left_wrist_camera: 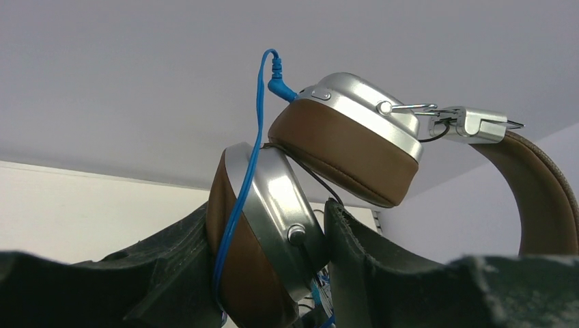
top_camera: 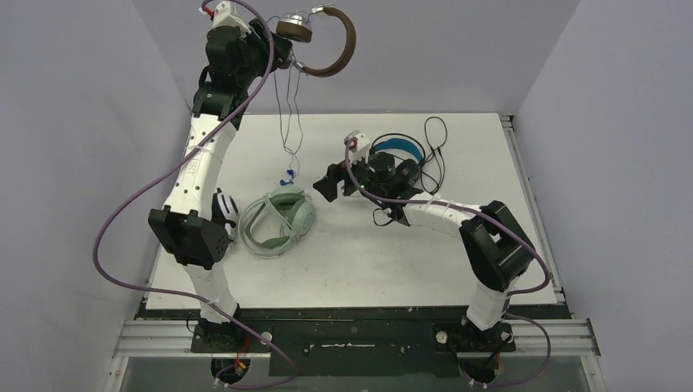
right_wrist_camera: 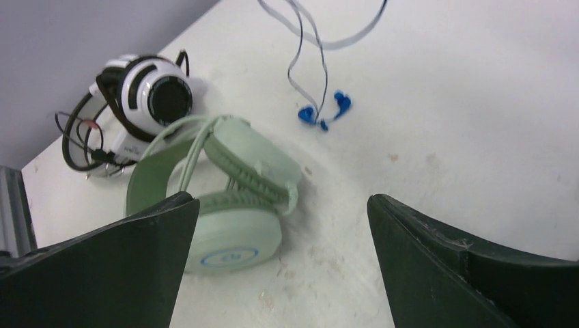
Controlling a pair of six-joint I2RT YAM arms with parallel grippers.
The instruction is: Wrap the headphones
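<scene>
My left gripper is shut on one silver-and-brown earcup of the headphones, held high at the top left of the top view. The other earcup and the brown headband are in the air beside it, and a blue cable runs over the held cup. Thin blue-grey cords hang below to blue earbuds on the table. My open right gripper hovers above the table near the pale green headphones, nothing between its fingers.
White-and-black headphones lie at the table's left. Black headphones with a blue band lie at the back right, partly hidden by my right arm. The table is clear at the front centre and right.
</scene>
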